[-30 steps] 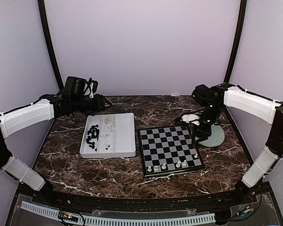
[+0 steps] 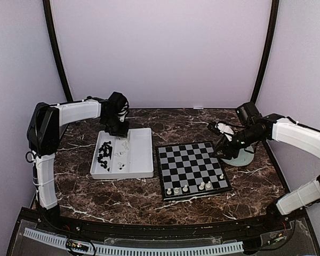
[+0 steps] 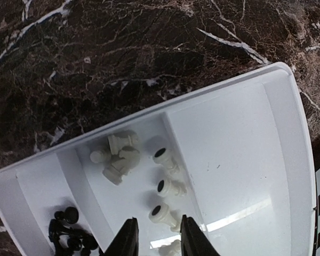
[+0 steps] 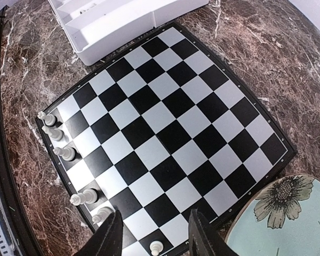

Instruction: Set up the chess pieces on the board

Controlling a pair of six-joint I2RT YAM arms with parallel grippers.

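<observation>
Several white pieces stand upright along the near edge of the chessboard (image 2: 189, 166); one white pawn (image 4: 156, 248) stands on a square at the right side, one row further in. My left gripper is open over the tray's middle compartment, above white pieces lying on their sides. A white piece (image 3: 163, 214) lies just beyond its fingertips. Black pieces (image 3: 69, 234) lie in the tray's left compartment. My right gripper is open and empty above the board's right edge, near the pawn.
The white tray (image 2: 144, 173) stands left of the board; its right compartment is empty. A pale green plate with a flower (image 4: 280, 218) sits close to the board's right side. Most of the board is bare.
My left gripper has come down over the tray from above and behind it, staying open. The right arm has drawn back and up from the pawn, which stays standing on the board.
</observation>
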